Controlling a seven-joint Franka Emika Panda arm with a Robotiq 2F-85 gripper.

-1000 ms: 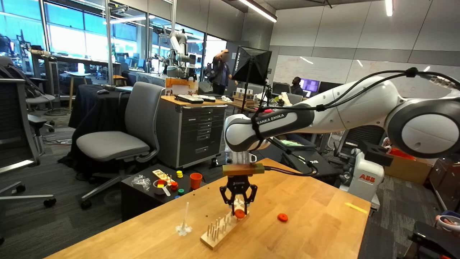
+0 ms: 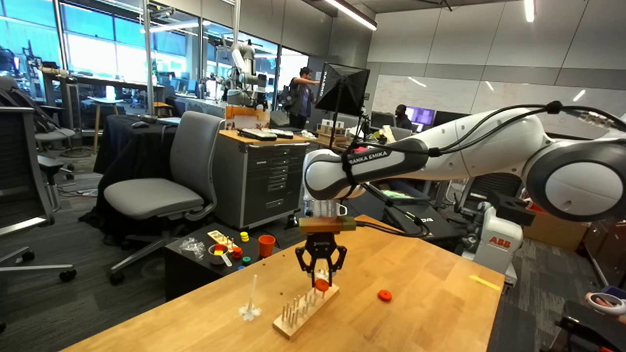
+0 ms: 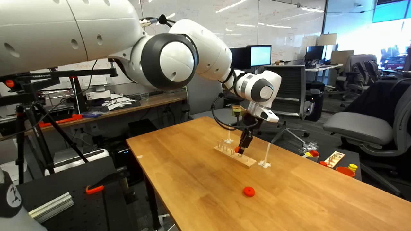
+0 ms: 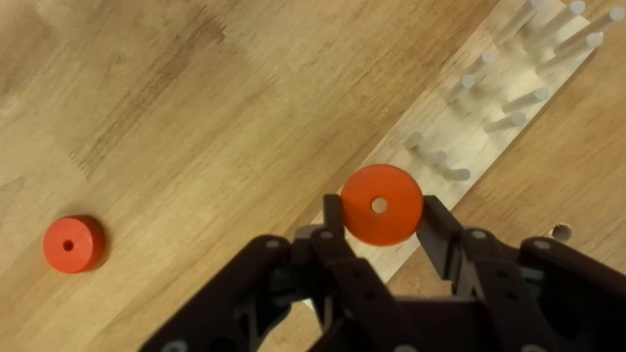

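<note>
My gripper is shut on an orange-red disc (image 4: 382, 179), its two fingers (image 4: 433, 220) gripping opposite edges. In exterior view 1 the disc is held above one end of the wooden peg board (image 2: 291, 328), near a short peg. Something pale shows through the disc's centre hole in the wrist view; I cannot tell whether it is a peg tip or the board. Bare pegs of rising height stand along the rest of the board. A second red disc (image 4: 70, 244) lies flat on the table, apart from the board.
Thin upright posts on pale bases flank the board; one post (image 3: 266, 154) stands near it in exterior view 2. Much of the wooden table (image 3: 192, 169) is clear. A dark side table with cups (image 2: 266, 246) and coloured pieces adjoins it.
My gripper has risen slightly and shifted a little left in exterior view 1, carrying the disc with it. The loose disc and the board have stayed put.
</note>
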